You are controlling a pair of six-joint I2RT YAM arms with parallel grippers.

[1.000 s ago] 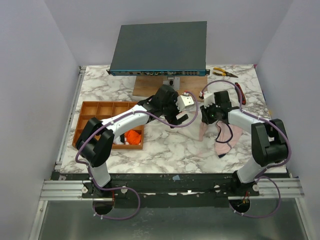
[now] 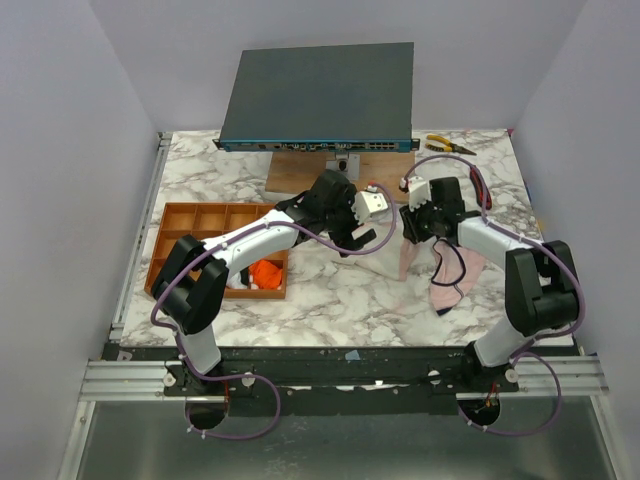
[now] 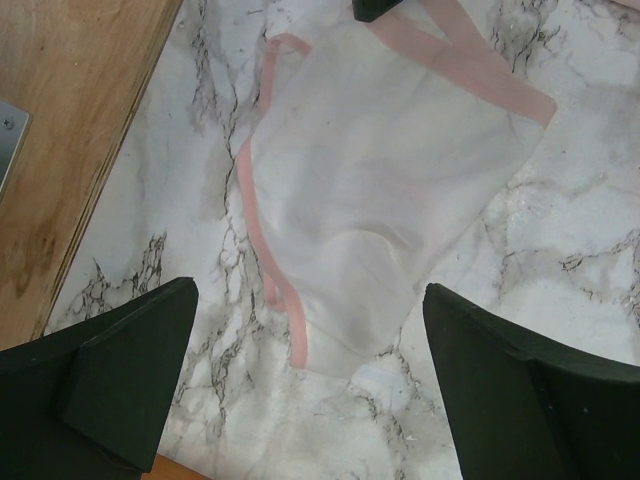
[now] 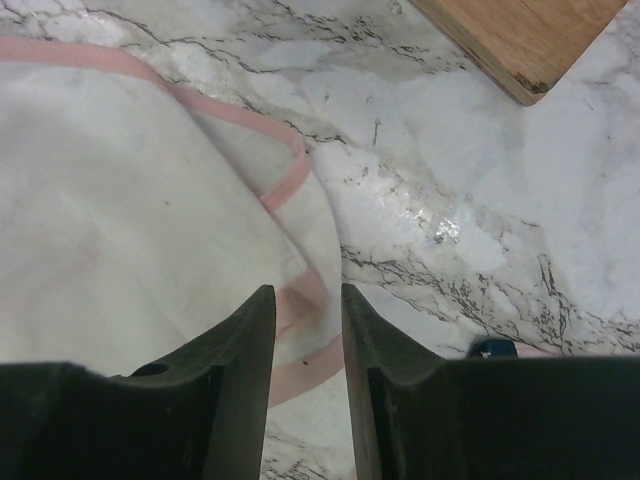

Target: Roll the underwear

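Observation:
White underwear [image 2: 388, 264] with pink bands lies spread on the marble table, partly covered by both arms in the top view. In the left wrist view the white cloth [image 3: 370, 180] is loosely flat, with some folds. Over its left part my left gripper stands wide open, nothing between its fingers. At the right end, my right gripper is part open with a narrow gap. A folded pink-edged corner [image 4: 300, 300] shows between its fingertips; whether they touch it, I cannot tell.
A pink cloth [image 2: 470, 282] lies under the right arm. The wooden divided box [image 2: 210, 217] stands at left, with an orange item [image 2: 266, 275] inside. A wooden board [image 2: 385, 175] and pliers [image 2: 450, 145] are at the back. The front table strip is clear.
My right gripper has shifted very slightly to the right. The left arm looks still, and the underwear stays in about the same place.

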